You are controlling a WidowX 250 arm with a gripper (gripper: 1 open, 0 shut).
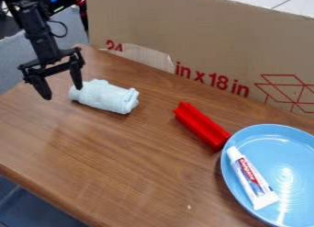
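My black gripper (61, 89) hangs at the upper left of the table with its fingers spread open, just left of a pale blue rolled cloth (108, 97). Nothing is between the fingers. A red cylindrical object (200, 125) lies in the middle right. A blue plate (291, 166) at the right holds a white toothpaste tube (251, 178) with a blue and red label.
A large cardboard sheet (203, 38) stands along the back of the table. The wooden table (128, 162) is bare across its front and middle. Its left edge drops to a dark floor.
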